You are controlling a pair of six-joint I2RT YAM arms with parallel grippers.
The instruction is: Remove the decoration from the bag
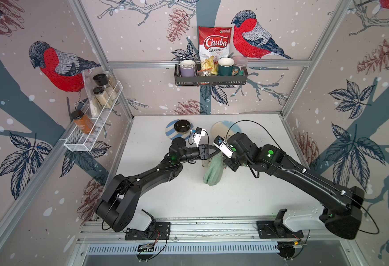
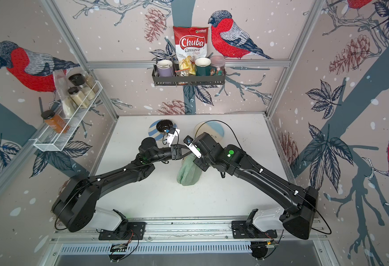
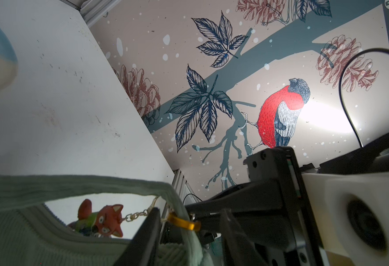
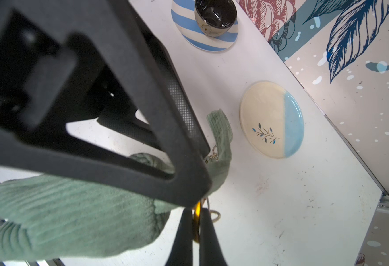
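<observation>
The green bag (image 1: 213, 174) hangs beneath both grippers at mid-table. In the left wrist view a fox figurine (image 3: 105, 221) dangles on a chain from a gold clasp (image 3: 181, 223) at the bag's strap (image 3: 92, 186). My left gripper is around the clasp and strap, its fingers apart, part open; whether it touches them is unclear. My right gripper is shut at the gold clasp, seen at its fingers in the right wrist view. The figurine is mostly hidden in the other views.
A plate (image 4: 265, 119) and a bowl (image 4: 214, 24) on a striped plate stand at the back of the table. A white wire shelf (image 1: 81, 141) is on the left wall, a dark rack (image 1: 209, 79) on the back wall. The table's sides are clear.
</observation>
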